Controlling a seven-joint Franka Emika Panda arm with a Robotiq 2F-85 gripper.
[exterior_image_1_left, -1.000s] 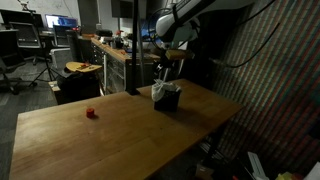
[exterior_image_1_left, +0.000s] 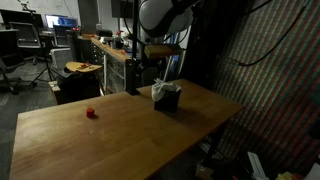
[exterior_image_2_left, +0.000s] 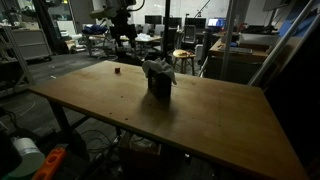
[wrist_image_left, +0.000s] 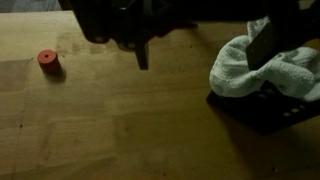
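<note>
A white cloth (exterior_image_1_left: 162, 90) lies bunched over the top of a black box (exterior_image_1_left: 167, 101) on the wooden table (exterior_image_1_left: 100, 140). In the wrist view the cloth (wrist_image_left: 262, 72) hangs over the dark box (wrist_image_left: 265, 110) at the right. Well apart from them, a small red cylinder (wrist_image_left: 49, 61) stands at the left; the same red piece (exterior_image_1_left: 90, 113) shows on the table's left half. My gripper is above the tabletop, its fingers spread wide and nothing held between them. One finger (wrist_image_left: 143, 55) is over bare wood, while the other overlaps the cloth in view.
Bare wood lies between the red cylinder and the box, and across the front of the table. A dark vertical post (exterior_image_1_left: 133, 45) rises behind the table. Chairs (exterior_image_1_left: 28, 40) and desks are in the background.
Over the last second the arm and gripper have moved left in exterior view 1. The box, cloth and red cylinder have stayed in place.
</note>
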